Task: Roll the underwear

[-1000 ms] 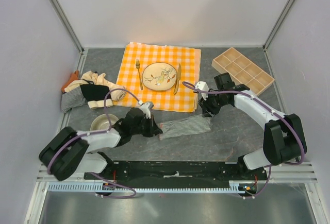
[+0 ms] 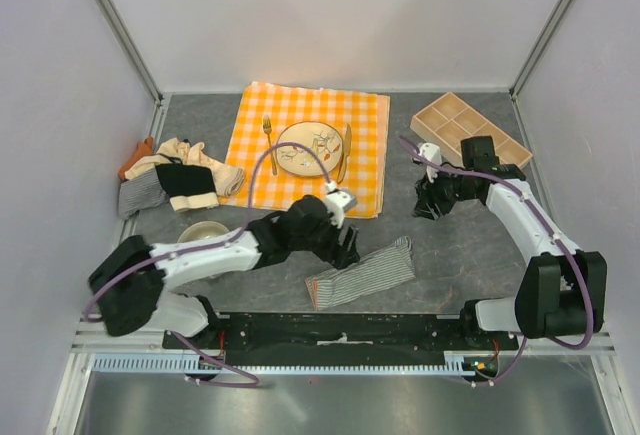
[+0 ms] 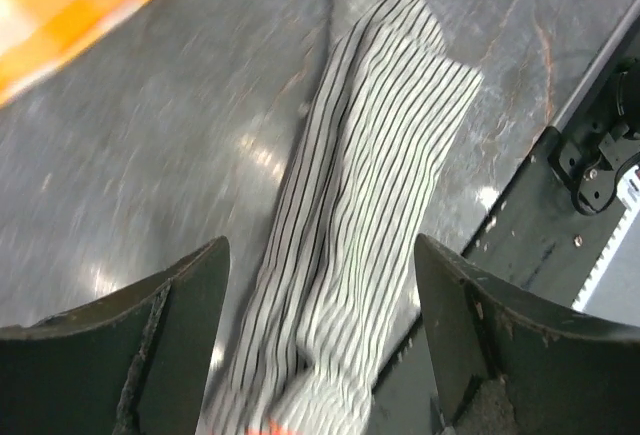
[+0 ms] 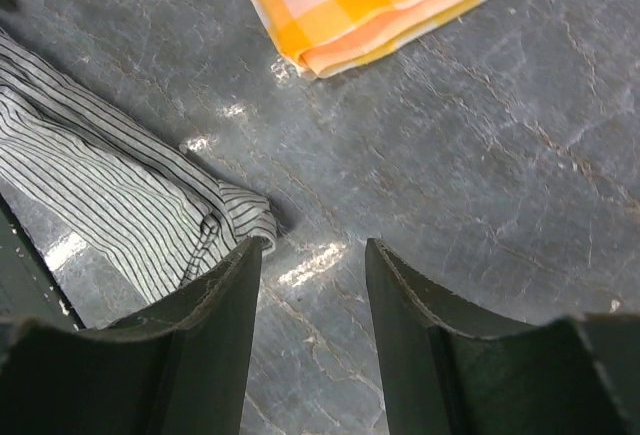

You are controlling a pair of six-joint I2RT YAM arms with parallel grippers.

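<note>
The grey striped underwear [image 2: 365, 276] lies spread on the table near the front edge, folded over lengthwise along its far side with a small orange patch at its left end. In the left wrist view the striped cloth [image 3: 390, 155] runs away from me, creased along its length. My left gripper [image 2: 345, 253] is open over the cloth's far edge, nothing held between its fingers. Off to the right of the cloth, my right gripper [image 2: 431, 205] stands open with bare table between its fingers. The cloth's right corner [image 4: 245, 215] bunches up a little beyond the left finger.
A yellow checked cloth [image 2: 260, 135] bearing a plate [image 2: 308, 149], fork and knife lies behind. A wooden divided tray [image 2: 470, 125] is at back right, folded clothes [image 2: 190, 170] at left. The left arm partly covers a bowl [image 2: 203, 238].
The underwear has moved toward the front edge, its left end lowest. My left gripper has gone rightward over the cloth. My right gripper has moved right, away from it.
</note>
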